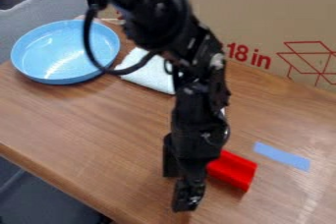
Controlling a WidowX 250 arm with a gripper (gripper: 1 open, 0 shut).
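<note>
My black gripper [187,184] is low over the wooden table, open, at the left end of a red block, whose left part is hidden behind it. Whether anything lies between the fingers is hidden. Behind my arm a white cloth [147,74] lies on the table, partly covered by the arm.
A blue round pan [59,61] sits at the back left. A strip of blue tape [281,155] lies to the right. A cardboard box [276,22] stands along the back. The left front of the table [73,125] is clear, with its edge at lower left.
</note>
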